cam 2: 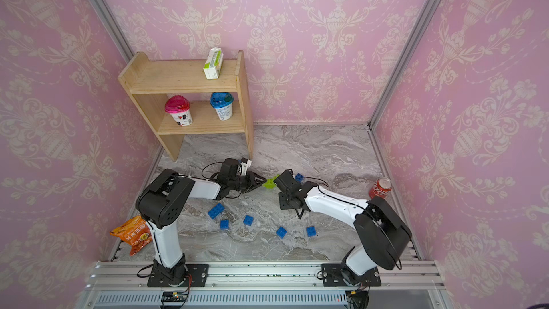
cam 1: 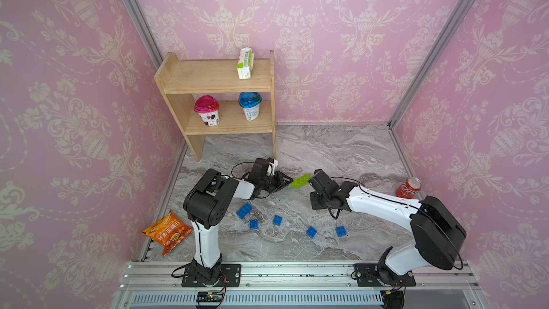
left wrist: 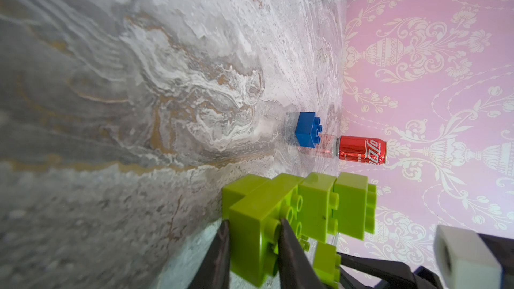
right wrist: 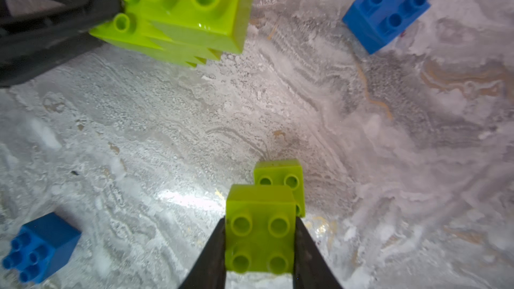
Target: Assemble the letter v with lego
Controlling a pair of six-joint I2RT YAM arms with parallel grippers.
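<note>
My left gripper (cam 1: 287, 180) is shut on a stepped row of joined lime-green bricks (left wrist: 254, 227), seen at the lower middle of the left wrist view. Just to its right my right gripper is shut on a lime-green brick (right wrist: 259, 200), studs facing the camera. Behind that held brick another lime-green brick (right wrist: 278, 171) shows, partly hidden; whether the two touch I cannot tell. A single blue brick (right wrist: 385, 8) sits apart, behind the right gripper in the top right view.
Several blue bricks (cam 1: 244, 211) lie along the front of the table. A cola can (cam 1: 408, 188) stands at right, a chip bag (cam 1: 167, 231) at front left. The wooden shelf (cam 1: 214, 83) with cups occupies the back left; the back right is clear.
</note>
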